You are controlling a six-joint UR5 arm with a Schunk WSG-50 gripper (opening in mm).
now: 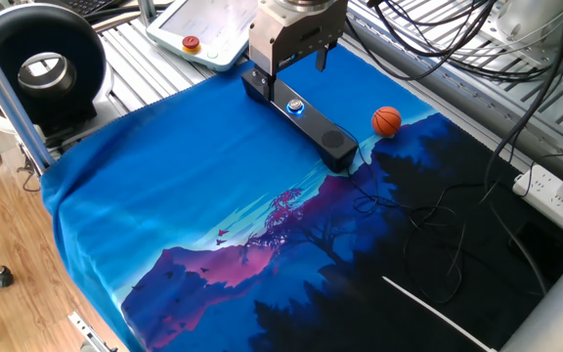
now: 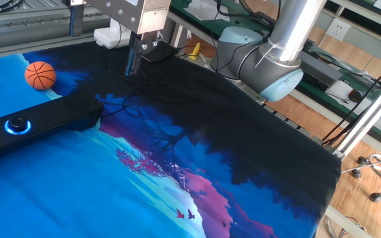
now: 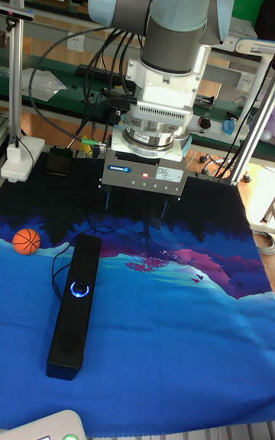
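Observation:
My gripper (image 1: 295,76) hangs above the cloth with its two fingers spread wide, and nothing shows between them. In exterior view 1 one finger overlaps the far end of a long black speaker bar (image 1: 317,131), but exterior view 3 has the gripper (image 3: 135,204) off to one side of the bar (image 3: 75,321). A knob (image 3: 79,289) ringed in blue light sits midway along the bar. Near one end of it, a small orange basketball (image 1: 386,121) rests on the cloth, apart from the bar; exterior view 2 also has this ball (image 2: 40,75).
A printed blue-and-black cloth (image 1: 179,166) covers the table, largely bare. Thin black cable (image 1: 423,207) lies loosely over its dark part, near a white power strip (image 1: 545,189). A teach pendant (image 1: 206,29) with a red button stands beyond the cloth's edge.

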